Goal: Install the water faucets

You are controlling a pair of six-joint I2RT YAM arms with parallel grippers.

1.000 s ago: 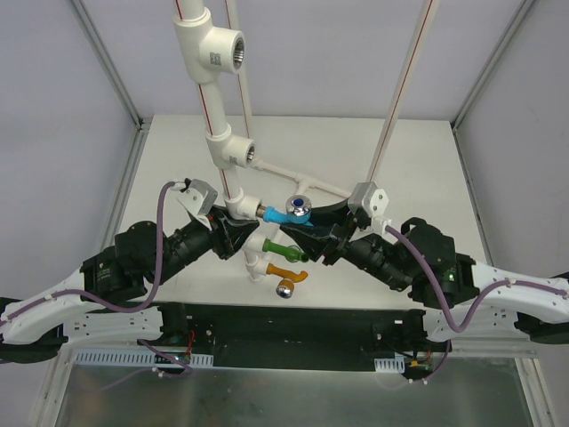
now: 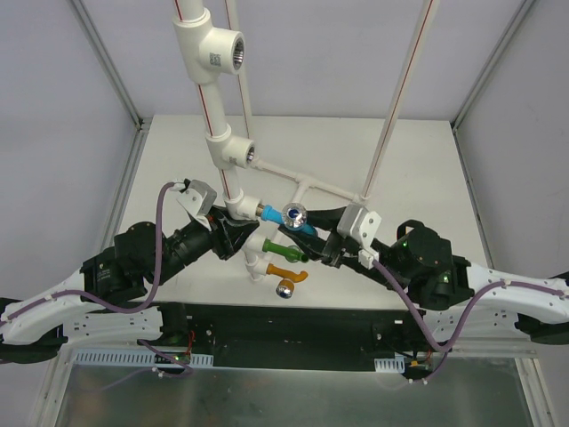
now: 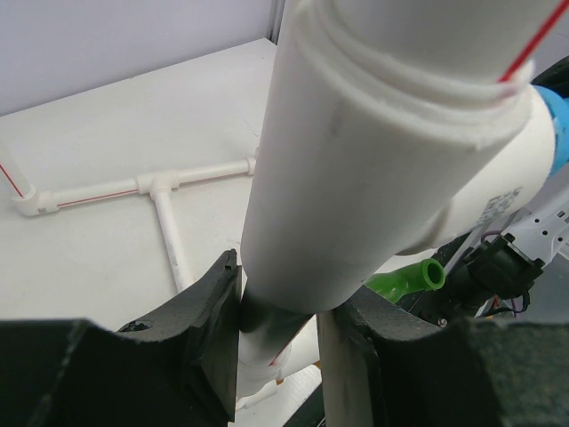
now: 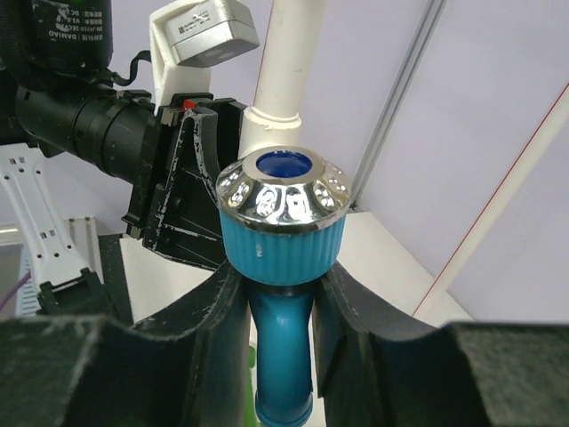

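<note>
A blue faucet [image 2: 273, 214] with a chrome-collared end sits at the third socket from the top of the white standing pipe [image 2: 207, 111]; its brass threaded end meets the socket's mouth, though how deep it sits cannot be told. My right gripper is shut on the blue faucet [image 4: 283, 253], one finger on each side below the chrome ring. Around the white pipe [image 3: 356, 142] my left gripper is closed, its fingers against both sides under the fitting. Lower down, a green faucet [image 2: 283, 251] and an orange faucet [image 2: 286, 273] stick out from other sockets.
Two empty white sockets, an upper one [image 2: 227, 51] and a middle one [image 2: 238, 151], open to the right above the blue faucet. Thin white pipes [image 2: 311, 181] run across the white board [image 2: 418, 187] behind. Both hands are close together at the pipe.
My right gripper has rolled, and its wrist has tipped downward and left in the top view. The faucet's chrome end has moved slightly down. The left arm has stayed put.
</note>
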